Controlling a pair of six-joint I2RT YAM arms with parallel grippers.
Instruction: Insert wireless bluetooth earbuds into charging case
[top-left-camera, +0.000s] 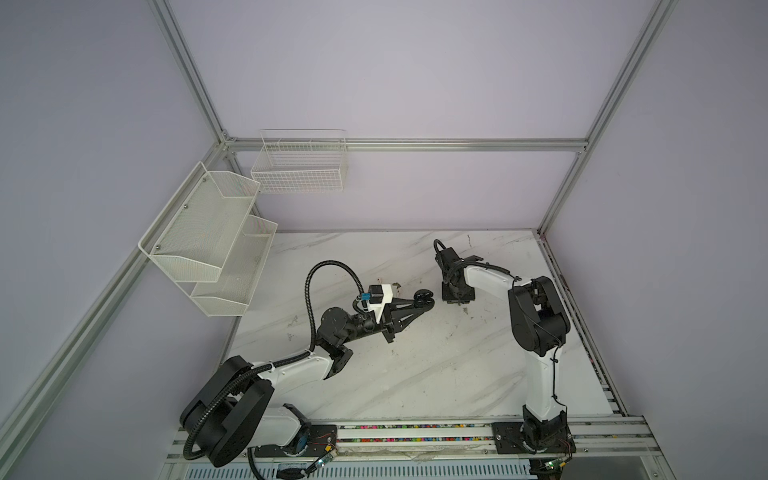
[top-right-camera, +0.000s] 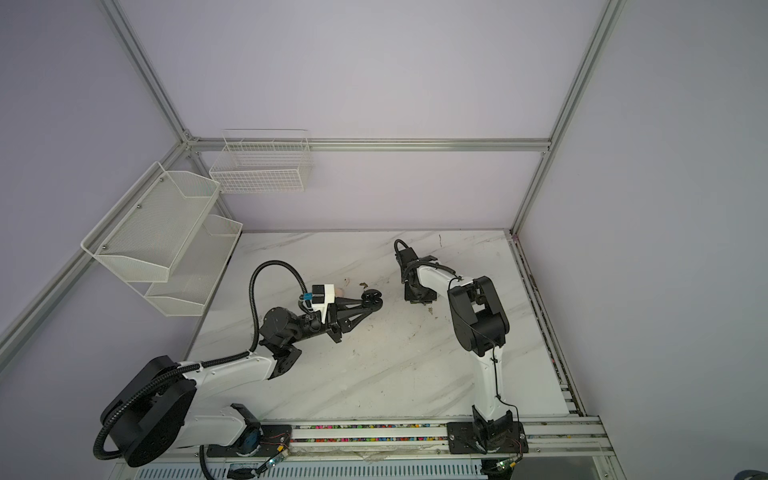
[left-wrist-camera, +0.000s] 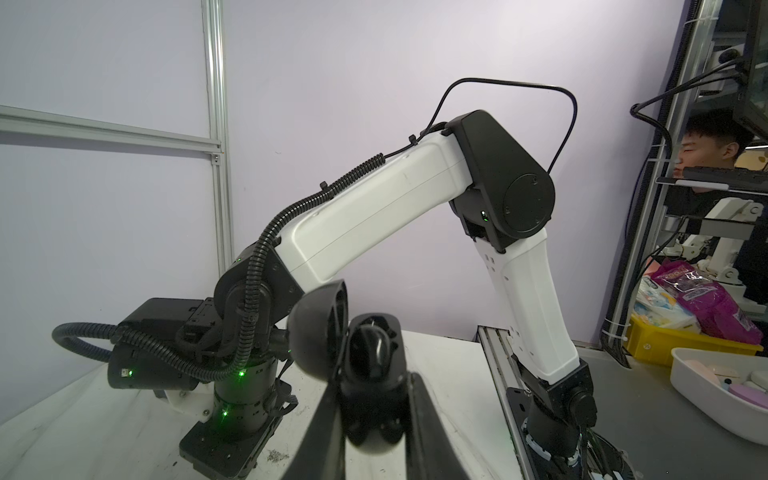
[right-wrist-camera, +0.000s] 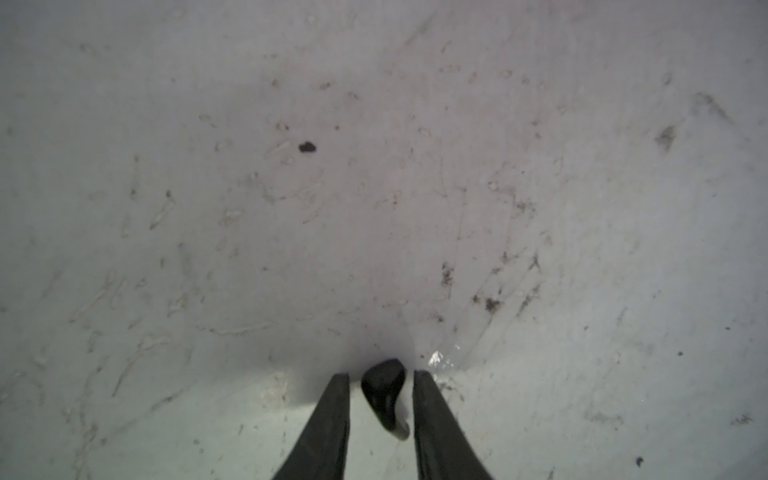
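Note:
My left gripper is shut on the black charging case (left-wrist-camera: 372, 380), which is held above the table with its round lid (left-wrist-camera: 316, 329) standing open to the left. From above, the case (top-left-camera: 424, 297) sits at the fingertips near mid-table, left of the right arm's dark wrist (top-left-camera: 458, 292). In the right wrist view, a small black earbud (right-wrist-camera: 384, 385) shows between the fingertips of my right gripper. Narrow gaps show on both sides of it, so whether the fingers touch it is unclear. The right fingers are hidden in the top views.
The marble-patterned table (top-left-camera: 448, 368) is bare in front of both arms, with only small dark marks. White wire shelves (top-left-camera: 216, 232) hang on the left wall and a wire basket (top-left-camera: 300, 168) at the back. Left of the right wrist, the held case stands close by.

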